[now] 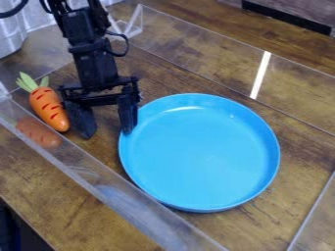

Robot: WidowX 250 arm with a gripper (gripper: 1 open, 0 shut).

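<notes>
My black gripper (105,123) is low over the wooden table, fingers spread apart with nothing visible between them; its right fingertip touches or sits just at the upper-left rim of a blue plate (197,157). An orange toy carrot (49,106) with green leaves lies upright along the left side, just left of my left finger, beside a clear barrier.
Clear plastic walls (131,206) run along the lower left and around the area. Bare table (197,59) lies behind and right of the plate; a white strip of light crosses it at upper right.
</notes>
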